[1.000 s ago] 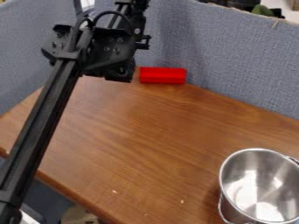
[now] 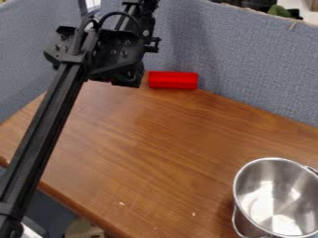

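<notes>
The black arm reaches up the left side of the camera view, its wrist assembly (image 2: 110, 56) high over the back left of the table. The gripper's fingertips cannot be made out among the dark parts. A red rectangular block (image 2: 173, 80) lies flat at the back of the table, just right of the arm's head. A steel pot (image 2: 274, 197) with wire handles stands at the front right.
The wooden table (image 2: 149, 158) is clear through the middle. Grey padded walls (image 2: 248, 65) border it at the back and left. Dark objects sit beyond the back wall at top right.
</notes>
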